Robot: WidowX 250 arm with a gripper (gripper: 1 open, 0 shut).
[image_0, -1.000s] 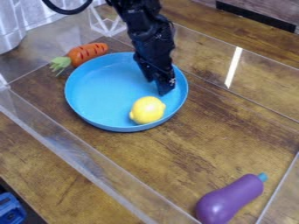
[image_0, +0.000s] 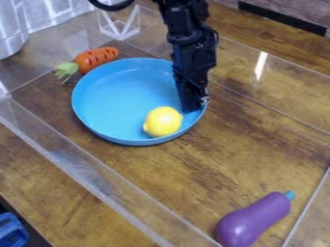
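My black gripper (image_0: 194, 92) points down at the right rim of a blue plate (image_0: 116, 101), its fingers shut, with nothing visible between them. A yellow round object (image_0: 162, 121) lies on the plate's front right. A toy carrot (image_0: 98, 59) lies on the table behind the plate at the left. A purple eggplant (image_0: 252, 218) lies alone at the front right.
The wooden table (image_0: 258, 135) is otherwise clear to the right of the plate and in front of it. A blue object (image_0: 8, 230) sits at the lower left edge, and clear plastic pieces stand at the back left.
My gripper has moved a little to the right, toward the plate's right rim. The objects on the table and plate look unmoved.
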